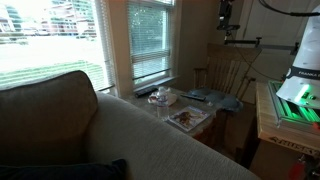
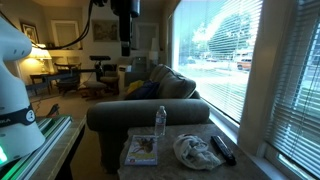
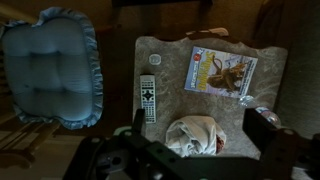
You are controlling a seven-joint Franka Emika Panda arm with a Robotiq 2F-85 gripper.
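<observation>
Seen from above in the wrist view, my gripper stands open, its dark fingers wide apart at the lower left and right. Nothing is held between them; a crumpled white cloth (image 3: 195,134) lies on the table below. A picture-covered case or booklet (image 3: 220,72) rests farther up the tabletop, with a remote control (image 3: 148,98) to its left. At the right edge is a clear bottle (image 3: 265,113). In exterior view 2 the bottle (image 2: 160,121) is upright behind the booklet (image 2: 142,150), and the gripper (image 2: 125,45) hangs high above the table.
The small table (image 2: 190,172) stands beside the sofa arm (image 2: 150,112), near the window. A chair with a blue cushion (image 3: 50,70) is close to one table side. Bare tabletop shows between remote and booklet.
</observation>
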